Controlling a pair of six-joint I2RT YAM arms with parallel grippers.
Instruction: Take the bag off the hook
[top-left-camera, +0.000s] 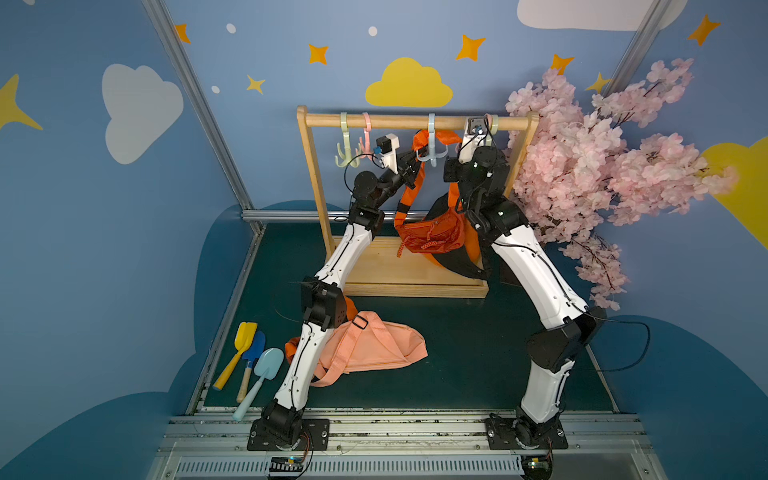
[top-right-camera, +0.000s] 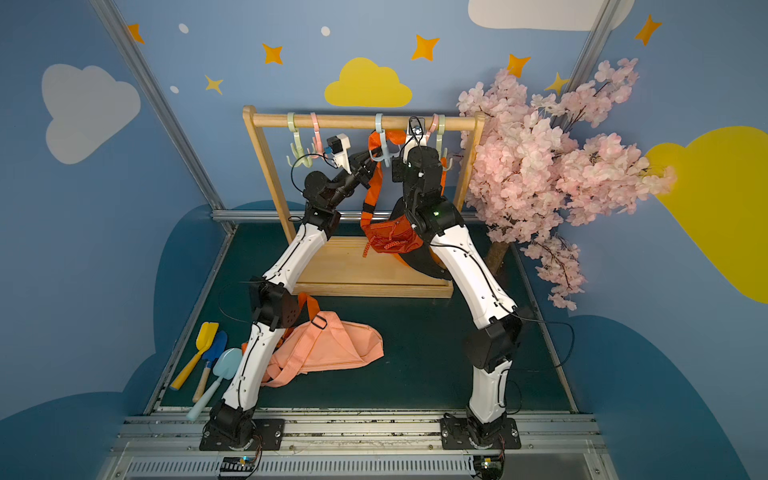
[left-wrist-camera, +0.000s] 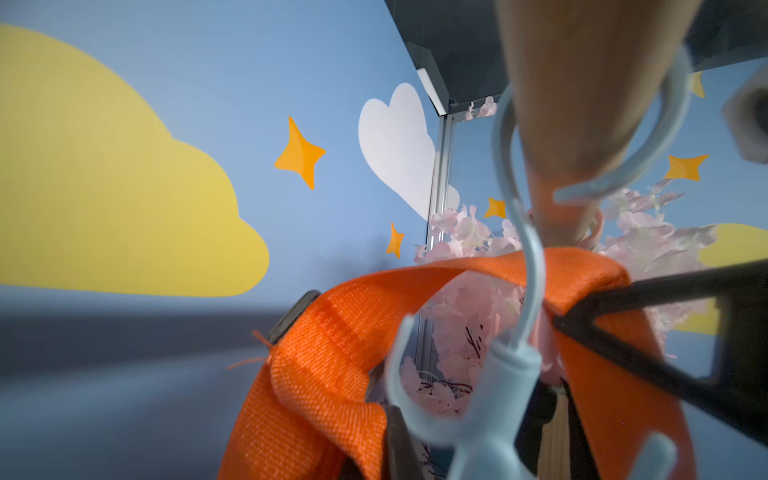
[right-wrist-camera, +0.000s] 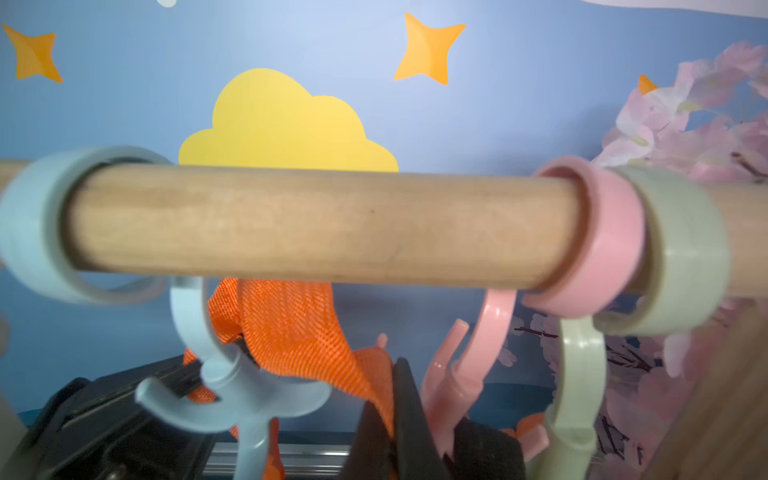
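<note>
An orange-red waist bag (top-left-camera: 433, 235) hangs from its orange strap (right-wrist-camera: 292, 324) at the light blue hook (right-wrist-camera: 244, 392) on the wooden rail. In the left wrist view the strap (left-wrist-camera: 448, 280) arches behind the hook's stem, above the tips of its prongs; whether it touches a prong is unclear. Left of the hook, my left gripper (top-left-camera: 419, 155) is shut on the strap, its fingertips largely covered by hook and webbing. On the right side, the strap runs between the closed fingers of my right gripper.
Pink (right-wrist-camera: 588, 240) and green (right-wrist-camera: 684, 248) hooks sit close on the right. More hooks (top-left-camera: 344, 144) hang at the rail's left. A peach bag (top-left-camera: 388, 344) lies on the table beside the left arm; toy shovels (top-left-camera: 240, 352) lie farther left. Blossom branches (top-left-camera: 576, 160) crowd the right.
</note>
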